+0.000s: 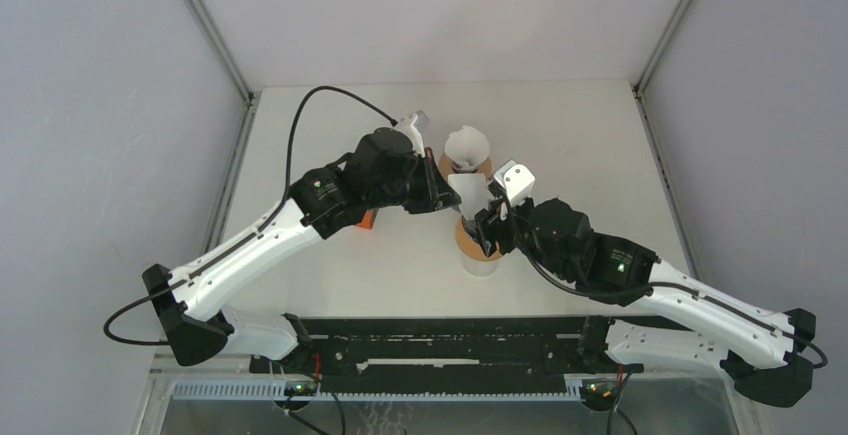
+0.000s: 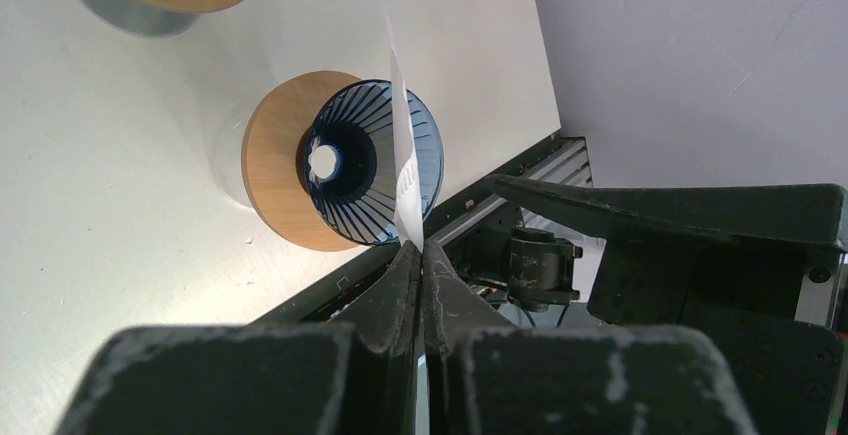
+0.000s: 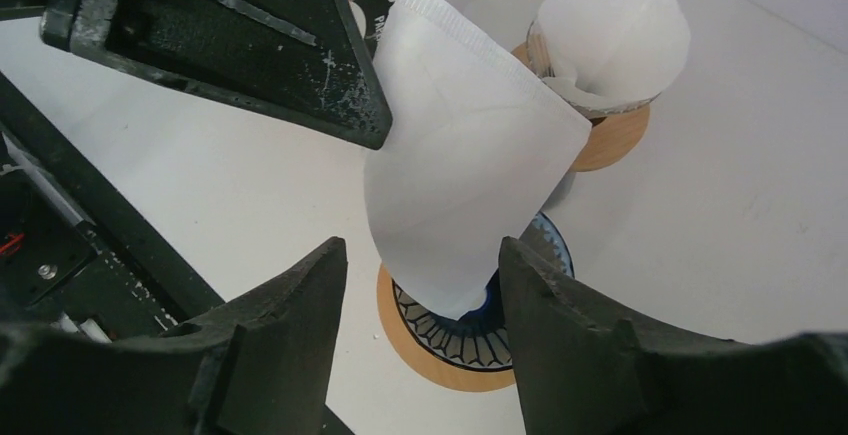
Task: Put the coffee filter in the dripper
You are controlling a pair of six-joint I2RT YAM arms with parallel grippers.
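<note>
A flat white coffee filter (image 3: pixel 465 145) hangs above the blue ribbed dripper, its narrow end lowest in the right wrist view. My left gripper is shut on the filter's edge; from that wrist the paper (image 2: pixel 403 145) shows edge-on across the dripper's opening. The dripper sits on a round wooden collar (image 2: pixel 272 160) over a clear holder. Open, my right gripper has its fingers spread near the filter's lower end, seen between them. In the top view the right gripper (image 1: pixel 483 230) hides most of the dripper.
Behind stands a second wooden-collared holder with a white filter (image 1: pixel 467 143) in its cone. An orange item (image 1: pixel 368 219) lies partly under the left arm. The table's right side (image 1: pixel 590 165) is clear.
</note>
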